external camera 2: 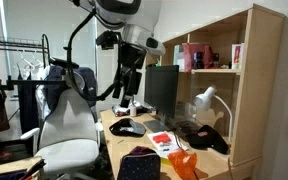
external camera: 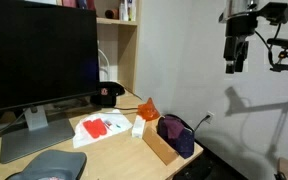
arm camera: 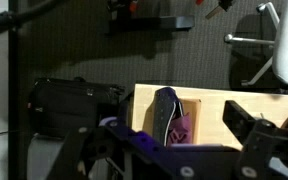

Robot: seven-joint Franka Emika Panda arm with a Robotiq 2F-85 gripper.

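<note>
My gripper [external camera: 233,62] hangs high in the air, above and to the right of the desk, well clear of everything on it. Its fingers stand wide apart in the wrist view, with nothing held between the fingers. Below it, at the desk's end, lies a dark bundle [external camera: 176,135], perhaps a bag or cloth, with a brown box [external camera: 158,145] beside it. From the wrist, a dark long item [arm camera: 164,112] and a purplish cloth [arm camera: 181,128] show there, partly hidden by the gripper.
On the desk [external camera: 119,157] are a large monitor [external camera: 49,60], an orange bag [external camera: 147,108], a red item [external camera: 96,128] on white paper, and a grey object [external camera: 52,166] at the front. A white chair [external camera 2: 69,130] stands beside the desk.
</note>
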